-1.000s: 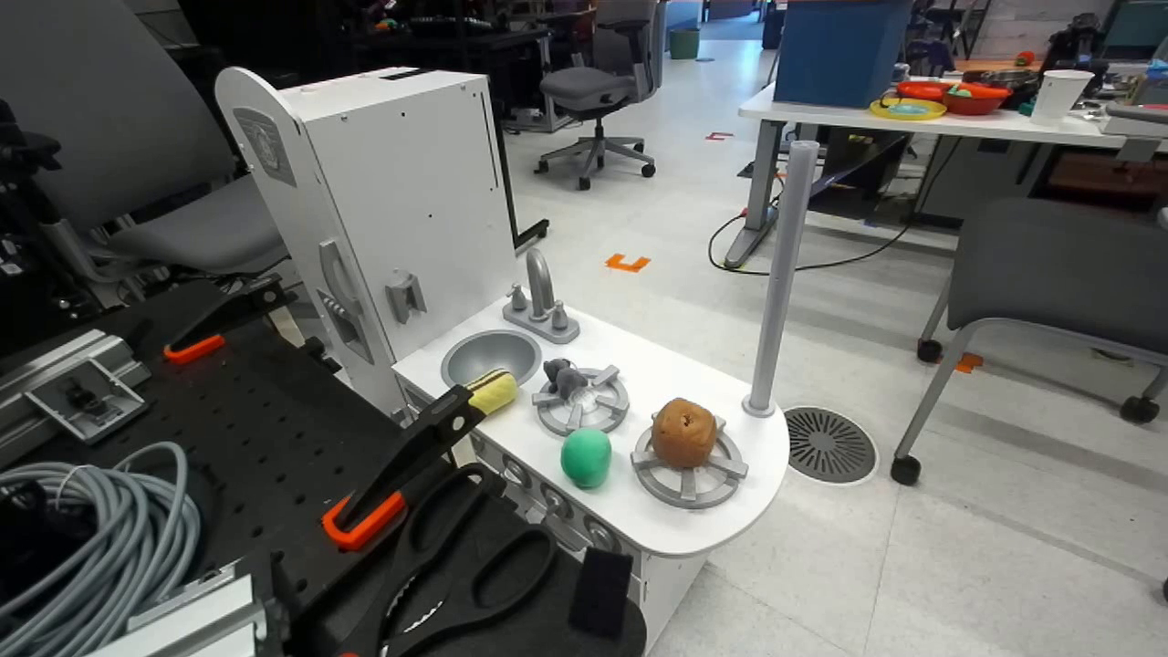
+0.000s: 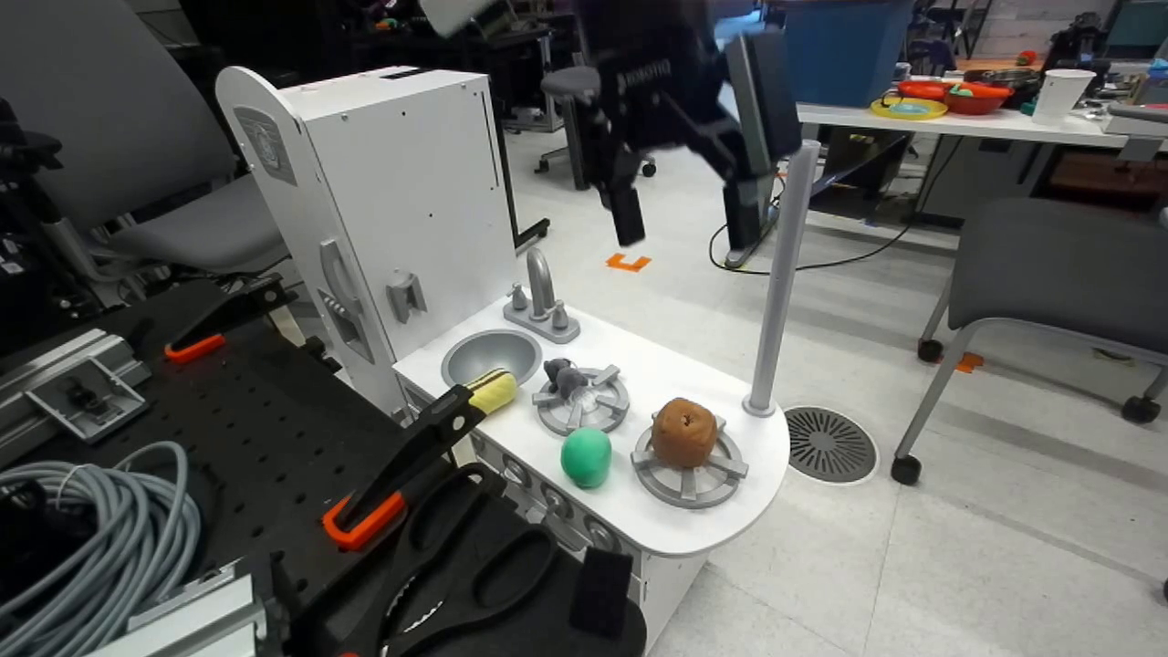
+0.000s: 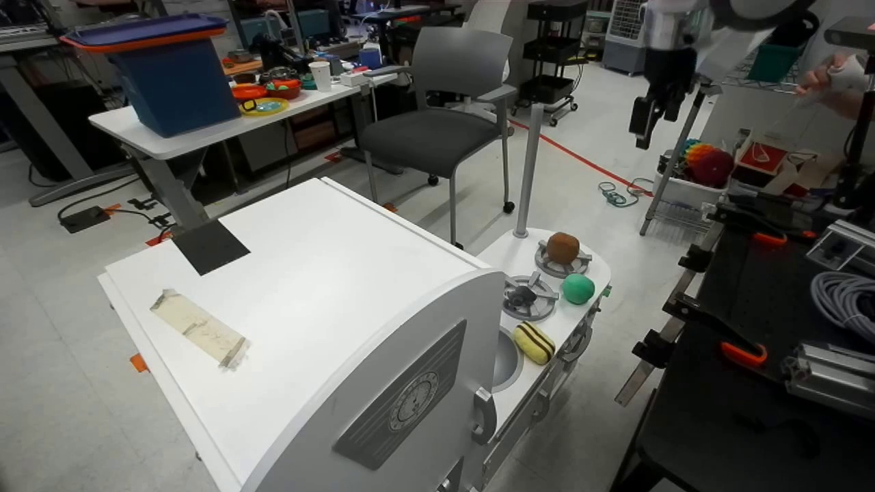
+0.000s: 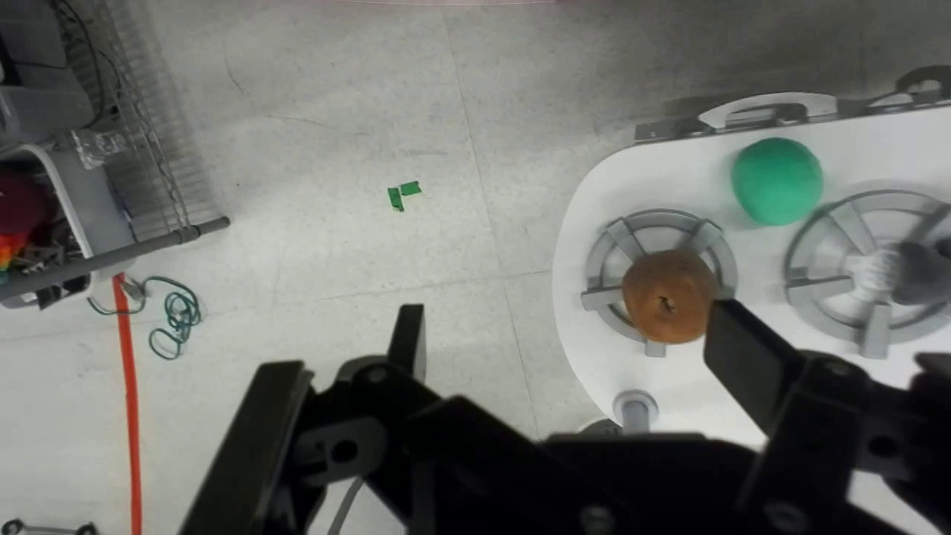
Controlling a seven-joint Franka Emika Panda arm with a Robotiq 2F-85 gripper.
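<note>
High above the toy kitchen counter, my gripper (image 2: 686, 228) stands open with its fingers wide apart and nothing between them; in the wrist view one finger (image 4: 753, 365) overlaps the counter's edge. A brown ball-like toy (image 2: 685, 432) rests on the burner nearest the counter's rounded end. Beside it sits a green ball (image 2: 587, 456) on the white surface. A small dark grey toy (image 2: 565, 378) lies on the other burner (image 3: 537, 307). The yellow toy with dark stripes (image 3: 534, 342) lies next to the sink (image 2: 492, 358), partly covered by a clamp in exterior view 1.
An upright grey post (image 2: 783, 279) rises from the counter's end. The tall white cabinet (image 2: 411, 186) stands behind the sink, near the grey faucet (image 2: 539, 294). Black clamps and a cable coil (image 2: 104, 547) occupy the dark table (image 2: 263, 438). Open floor surrounds the counter's rounded end.
My gripper has come into exterior view 1 from above, where it was out of sight one second ago. The toys on the counter have not moved.
</note>
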